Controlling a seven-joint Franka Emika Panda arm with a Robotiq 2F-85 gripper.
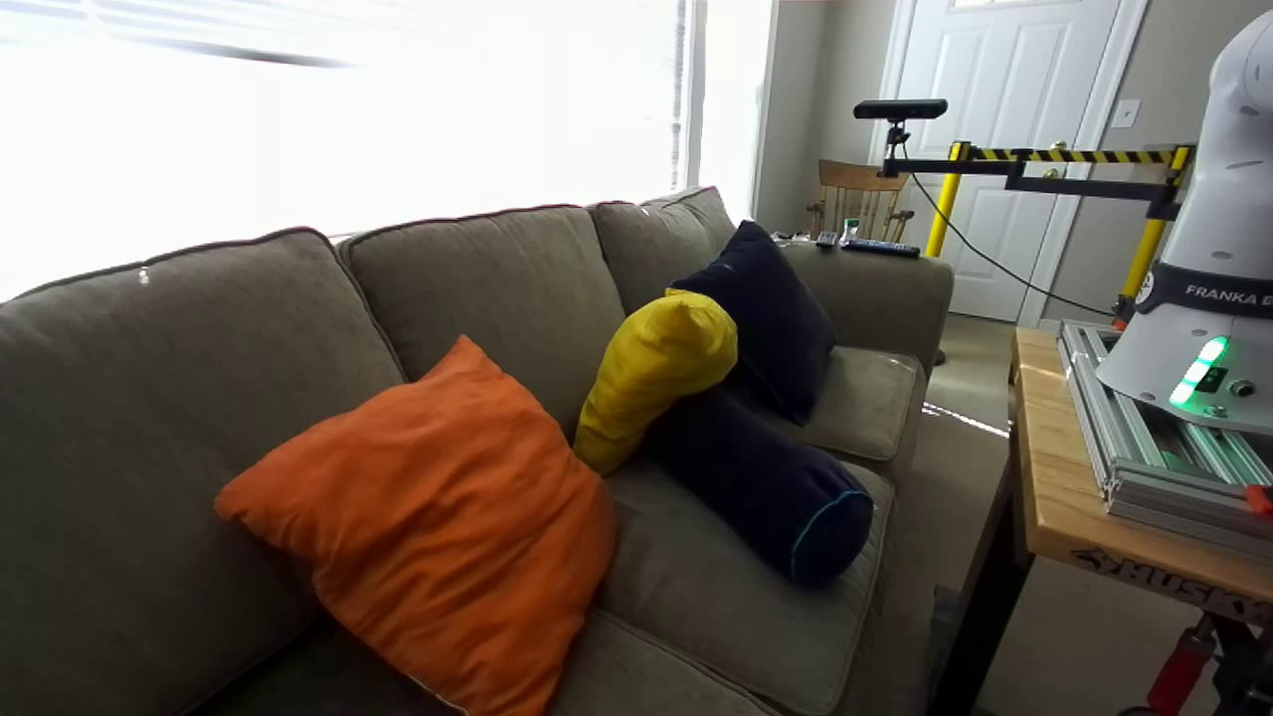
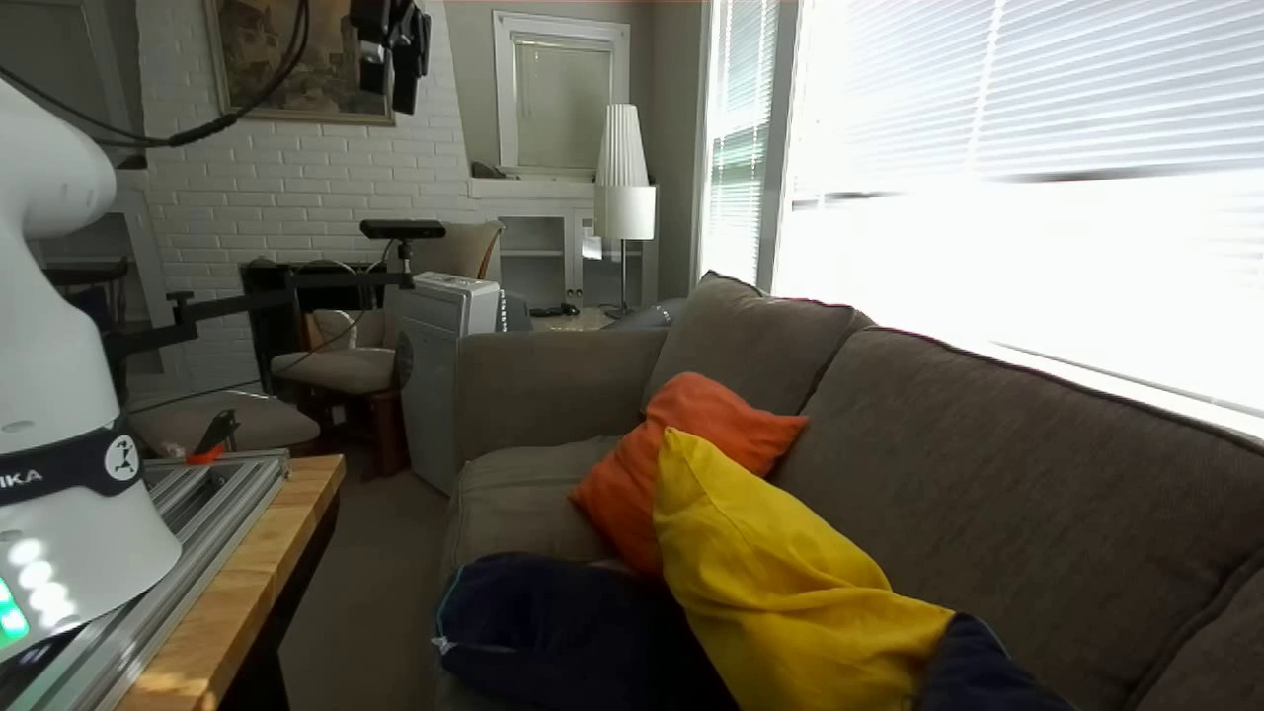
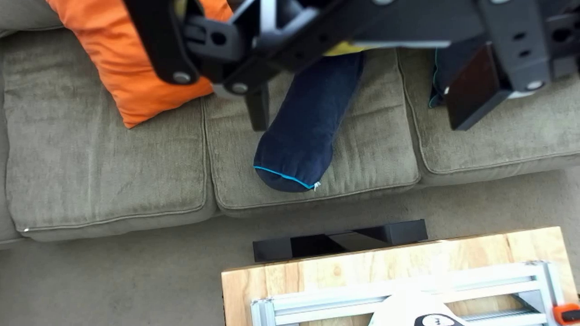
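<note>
Wide apart in the wrist view, the fingers of my gripper are open with nothing between them, high over the sofa. Below lies a navy bolster (image 3: pixel 304 130) with light-blue piping, its near end toward the seat's front edge. A yellow pillow (image 1: pixel 653 358) leans at the bolster's back end; the gripper hides most of it in the wrist view. An orange pillow (image 1: pixel 442 525) rests against the backrest on one side. On the other side stands a navy square pillow (image 1: pixel 770 316), mostly covered in the wrist view. None of them is touched by the gripper.
The grey-brown sofa (image 3: pixel 103 163) has bare seat on both sides of the bolster. A wooden workbench (image 3: pixel 261 280) carrying the arm's base stands across a strip of floor. Beyond the sofa's far arm, a camera on a boom (image 1: pixel 901 109) sticks out.
</note>
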